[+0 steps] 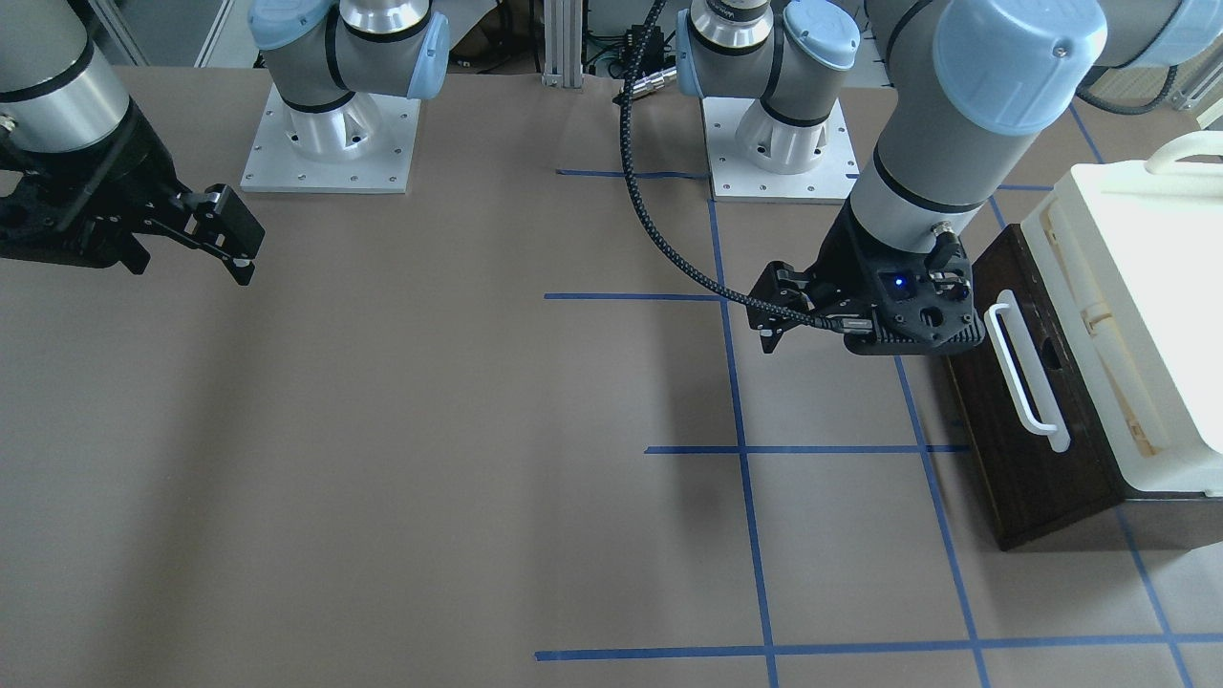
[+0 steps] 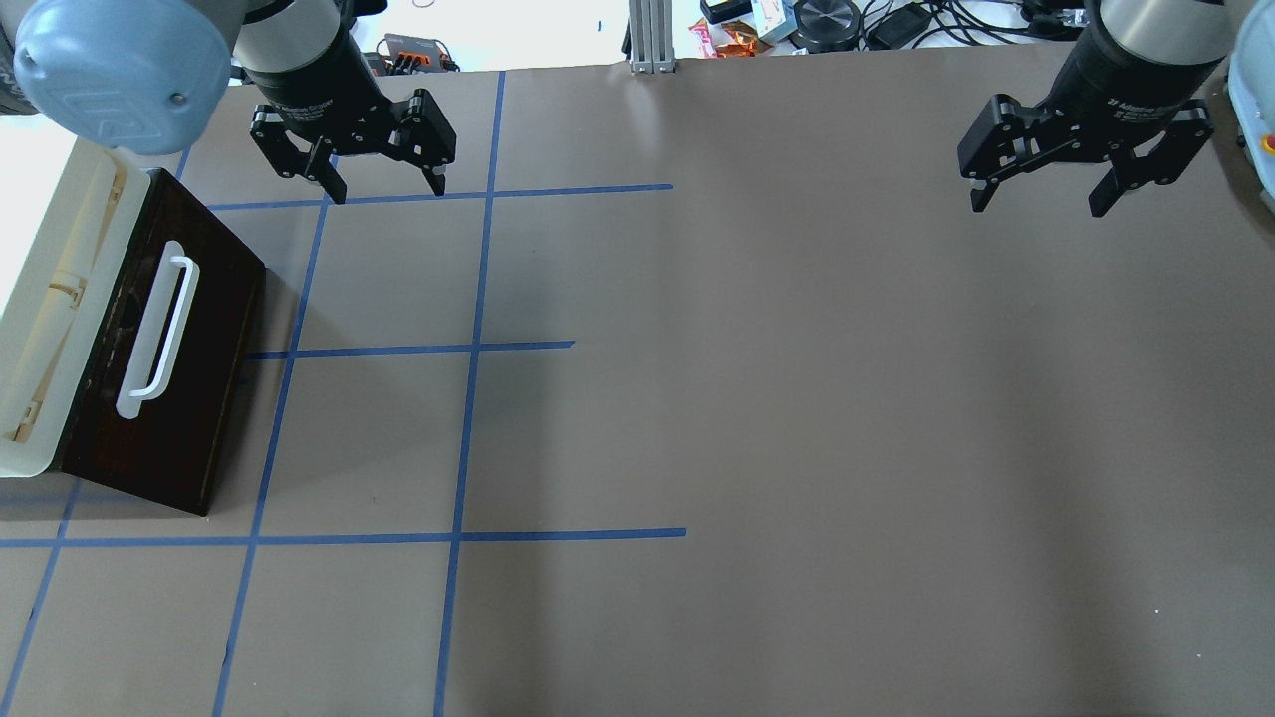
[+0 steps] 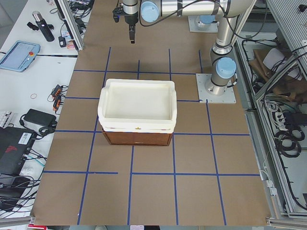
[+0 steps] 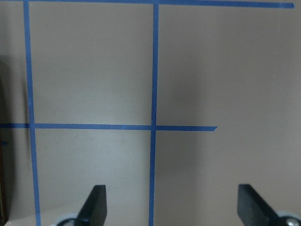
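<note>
My gripper [image 2: 388, 191] hangs over the taped grid floor, open with nothing between its fingertips; in the left wrist view its two fingers [image 4: 96, 205] sit at the lower left and right corners over bare floor. In the front view it is at upper right, beside a dark wooden box [image 1: 992, 424] with a white handle [image 1: 1026, 373] on its face and a white tray-like top [image 3: 136, 103]. In the top view this box lies at the left, below and left of my gripper.
Other robot arms stand around the area, one with a gripper [image 2: 1040, 179] at the top right. The middle and near floor are clear apart from blue tape lines. A cable [image 1: 688, 264] loops down to my gripper.
</note>
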